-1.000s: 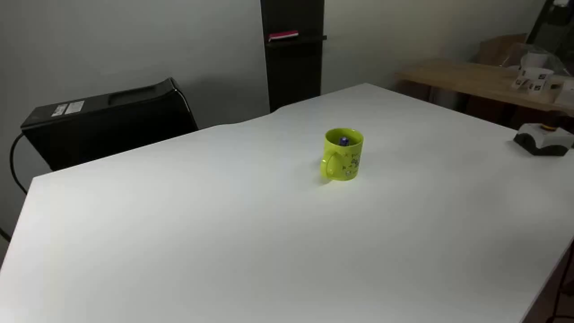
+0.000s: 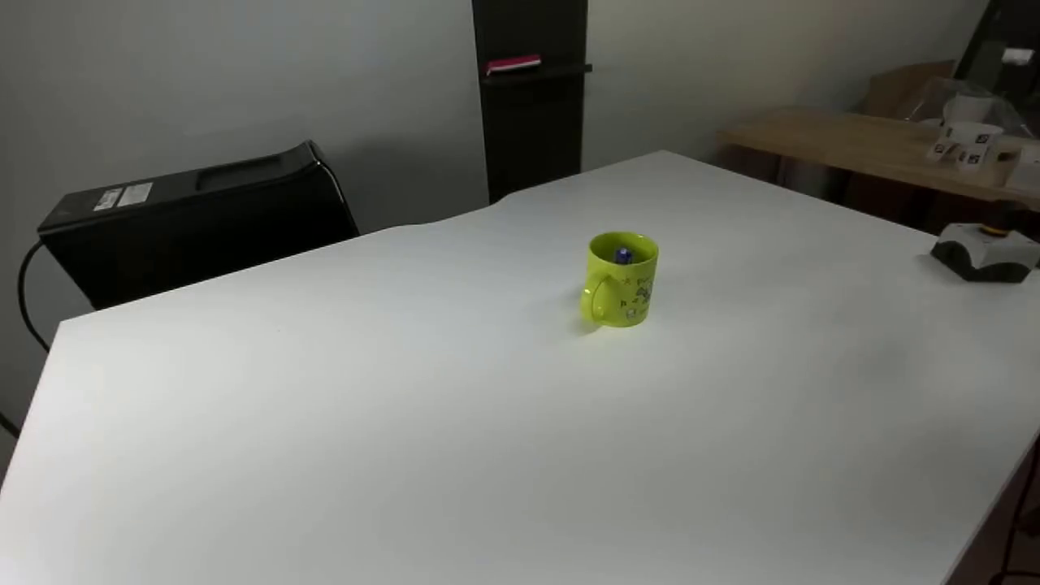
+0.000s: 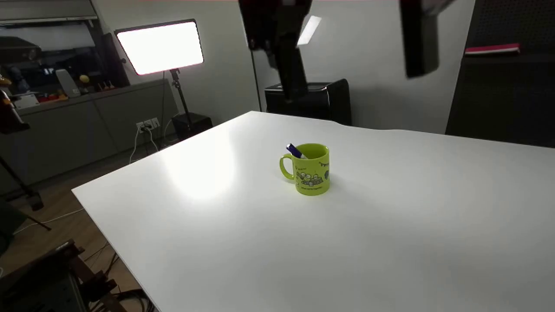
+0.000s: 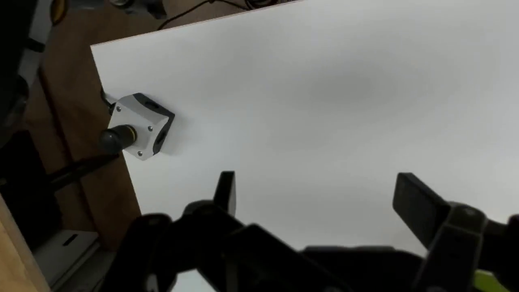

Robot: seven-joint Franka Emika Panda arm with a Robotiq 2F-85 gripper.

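A yellow-green mug (image 3: 311,177) stands upright on the white table (image 2: 322,429), its handle toward the left in the second exterior view. Inside it leans a marker with a dark blue end (image 3: 295,151), which just clears the rim; its lower part is hidden. High above the table, my gripper is open, with a wide empty gap between its fingers. The wrist view catches only a sliver of the mug (image 4: 487,281) at the bottom right corner, partly behind the gripper. In the first exterior view the gripper does not appear.
A grey box with a dark knob (image 4: 146,126) sits at one corner of the table. A black case (image 2: 200,219) is by the wall past the table's far edge. Beyond the right side, a wooden table (image 2: 829,141) holds white cups (image 2: 970,141). Around the mug the tabletop is clear.
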